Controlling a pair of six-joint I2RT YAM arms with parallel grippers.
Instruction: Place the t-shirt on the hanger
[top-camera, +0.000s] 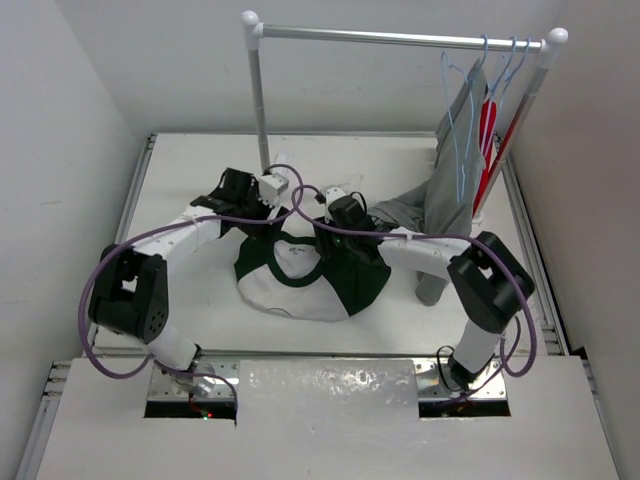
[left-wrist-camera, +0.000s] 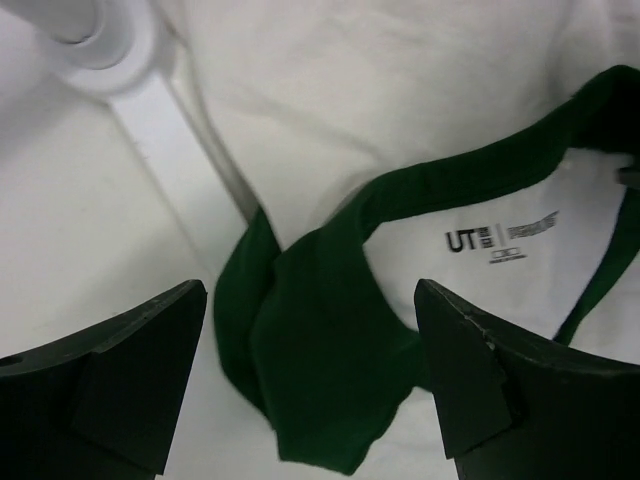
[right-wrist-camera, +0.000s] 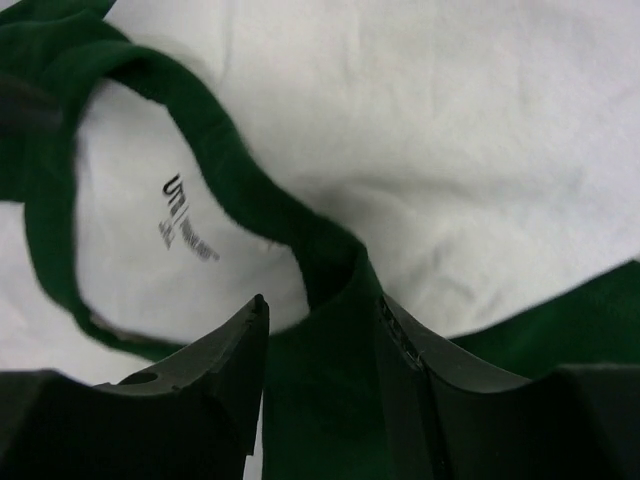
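Observation:
The white t-shirt (top-camera: 295, 295) with dark green collar and sleeves lies spread on the table, its neck opening toward the middle. In the left wrist view, my left gripper stands part open over a green sleeve (left-wrist-camera: 320, 330) and the collar's edge; its fingers are apart. My right gripper is above the other shoulder, with green fabric (right-wrist-camera: 330, 400) showing between its parted fingers. Whether that cloth is between the pads or just beneath them I cannot tell. Blue hangers (top-camera: 463, 130) hang on the rail at the right.
A metal rack's rail (top-camera: 380, 37) spans the back of the table. From its right end hang a grey garment (top-camera: 455, 170) and a red one (top-camera: 487, 130). A rack foot (left-wrist-camera: 180, 160) lies close beside the shirt's left sleeve. Front table is clear.

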